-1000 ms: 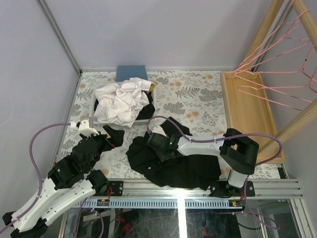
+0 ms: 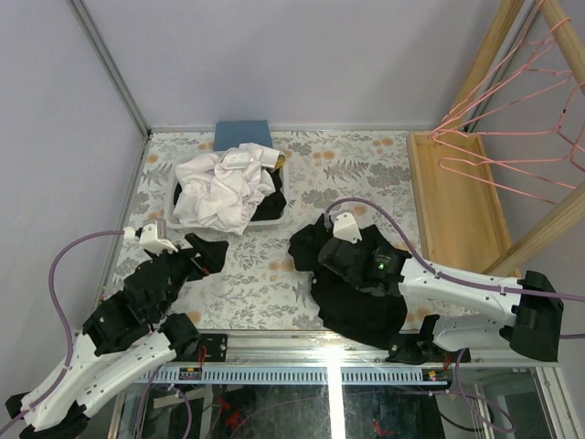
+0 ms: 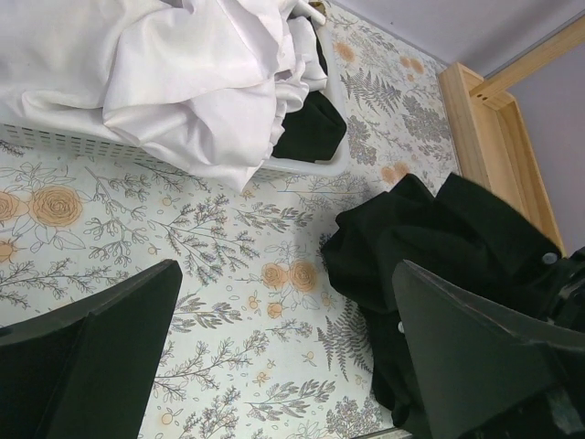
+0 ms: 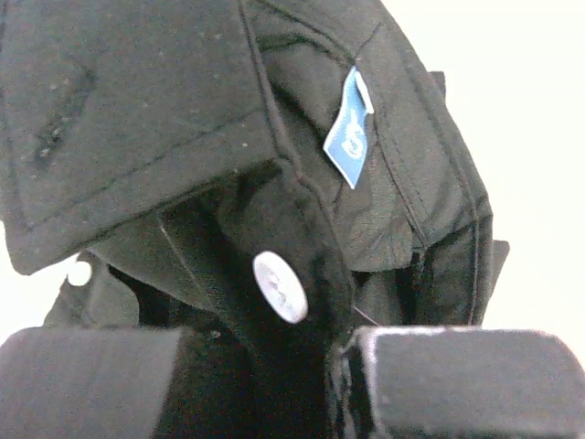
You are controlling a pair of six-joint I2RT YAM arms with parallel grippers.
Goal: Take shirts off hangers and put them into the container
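Observation:
The black shirt lies bunched on the floral cloth at centre right, its upper part lifted by my right gripper. Dark cloth is pinched between that gripper's fingers in the right wrist view, just below a pale button; a blue label shows inside the collar. My left gripper stands open and empty, left of the shirt, over bare cloth. Pink hangers hang on the wooden rack at right. No hanger shows within the shirt.
A white basket heaped with a white garment and dark cloth stands at back left, a blue box behind it. The rack's wooden tray borders the right side. Floral cloth between basket and shirt is clear.
The right arm has drawn back to the right, taking the shirt with it. Its left part has folded up and away from the basket side. The left arm has shifted only slightly.

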